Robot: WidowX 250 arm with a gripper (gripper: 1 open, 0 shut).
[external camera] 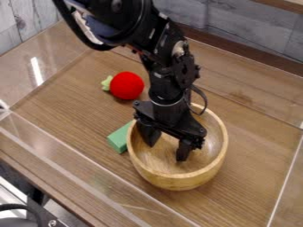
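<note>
My black gripper (166, 135) reaches down from the top centre into a large wooden bowl (178, 177) in the camera view. Its fingers stand apart inside the bowl, with nothing visible between them. The bowl's far side is partly hidden behind the gripper.
A red tomato-like object (127, 85) with a pale green part lies behind and left of the bowl. A green block (120, 136) sits at the bowl's left edge. The wooden table (59, 124) is clear at left and right, with a grey wall behind.
</note>
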